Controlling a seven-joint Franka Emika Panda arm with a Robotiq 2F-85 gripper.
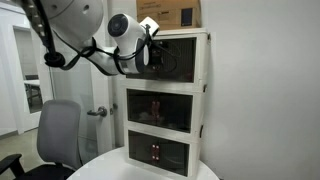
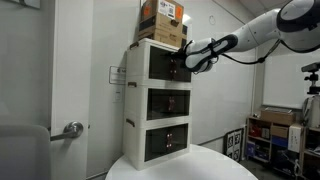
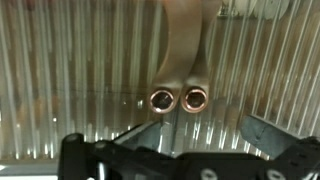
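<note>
A white three-tier cabinet with dark see-through door fronts stands on a round white table. In the wrist view, two round copper-rimmed knobs, a left knob and a right knob, sit side by side on the ribbed clear doors, with a brown strap hanging above them. My gripper is open, its fingers wide apart below and to either side of the knobs. Viewed from outside, the gripper is at the top compartment's front. Whether it touches the doors cannot be told.
Cardboard boxes rest on top of the cabinet, close above the arm. The white table has bare surface in front of it. A grey office chair stands to the left in exterior view 1.
</note>
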